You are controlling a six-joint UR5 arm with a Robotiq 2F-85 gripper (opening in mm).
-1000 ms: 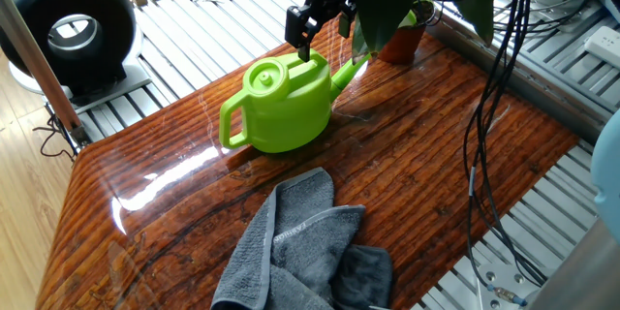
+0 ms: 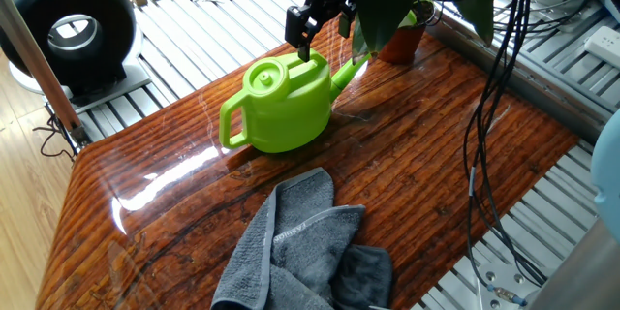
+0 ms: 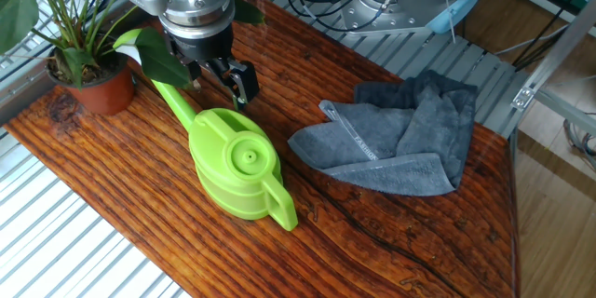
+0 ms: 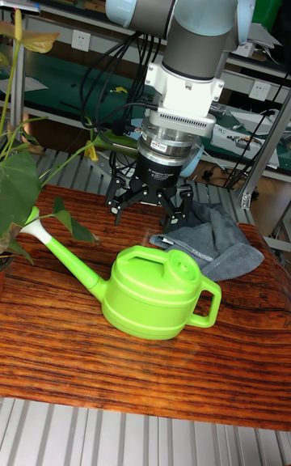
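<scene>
A light green watering can (image 2: 289, 114) stands upright on the wooden table, its spout pointing toward the potted plant and its handle the other way. Black and two-fingered, my gripper (image 4: 146, 210) hangs open above the can, pointing down. Nothing shows between its fingers (image 4: 118, 205), and in exterior view 3 they are clear of the can's top. From exterior view 2 the gripper sits beside the spout end, on the towel's side of the can (image 3: 233, 163). Leaves partly hide the spout tip in that view.
A crumpled grey towel (image 3: 391, 140) lies on the table, apart from the can. The plant in its brown pot (image 3: 104, 91) stands by the spout, with leaves (image 2: 385, 10) reaching close to the gripper. Loose black cables (image 2: 494, 155) hang over one side. Bare wood lies around the can's handle.
</scene>
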